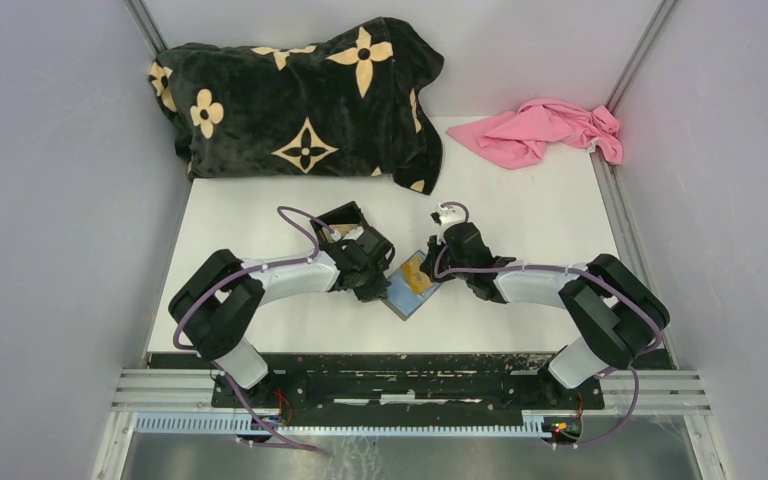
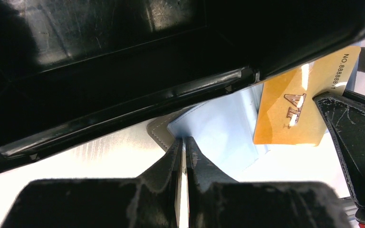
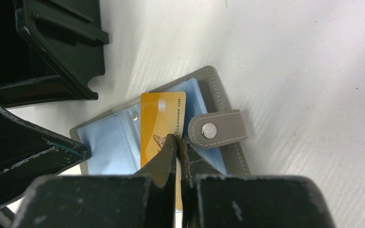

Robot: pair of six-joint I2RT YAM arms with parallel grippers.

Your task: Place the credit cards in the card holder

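The card holder (image 1: 403,300) lies open on the table between my grippers, blue inside with a grey border and a snap strap (image 3: 223,124). A gold card (image 2: 285,114) lies on its right part, as the left wrist view shows. My right gripper is shut, its tips over the gold card beside the strap; whether anything is between them is unclear. My left gripper has its fingertips close together at the holder's grey edge and blue pocket; a narrow slit shows between them, and what they grip cannot be told.
A black container (image 1: 335,215) stands behind my left gripper. A dark patterned blanket (image 1: 260,100) and a pink cloth (image 1: 540,135) lie at the back. The table to the right is clear.
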